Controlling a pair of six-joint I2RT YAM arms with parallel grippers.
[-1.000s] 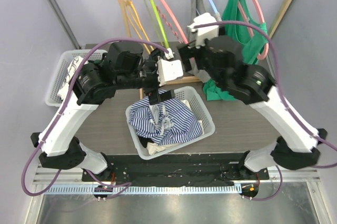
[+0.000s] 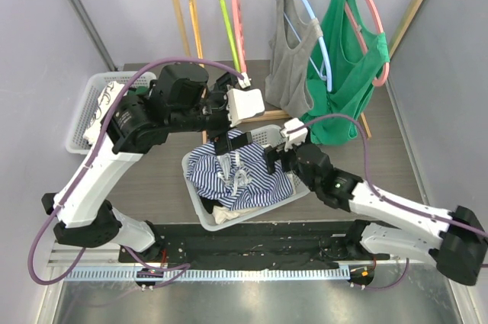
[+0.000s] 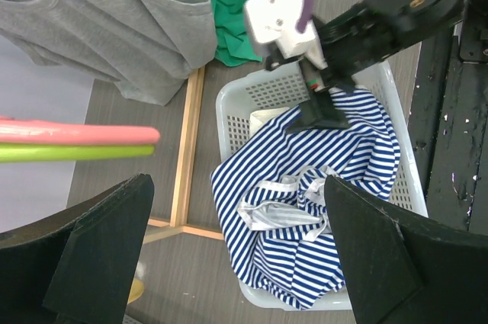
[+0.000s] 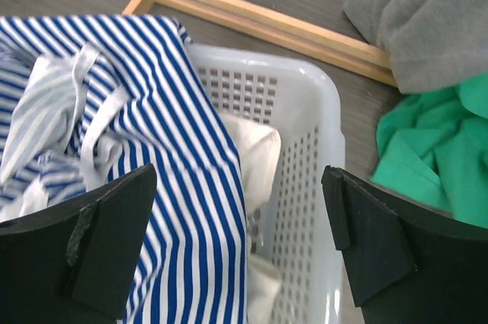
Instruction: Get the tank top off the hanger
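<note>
A grey tank top (image 2: 290,53) hangs on a light blue hanger (image 2: 317,30) from the rack's rail, right of the middle. Beside it a green tank top (image 2: 347,72) hangs on a pink hanger (image 2: 369,11). Crumpled in the basket lies a blue-and-white striped garment (image 3: 305,194). My left gripper is open above the basket, nothing between its fingers. Low over the basket's right side is my right gripper, also open and empty, with the striped cloth and basket wall below it in the right wrist view.
The grey basket (image 2: 303,189) stands on the floor in front of the rack. A second basket (image 2: 80,127) with cloth is at the left. Yellow, green and pink hangers (image 2: 238,27) without garments hang at the rack's left, close to my left arm.
My right arm swung away from the rack and down toward the basket's right side. The pink and green hangers at the left swayed and now hang straighter. My left arm has stayed put.
</note>
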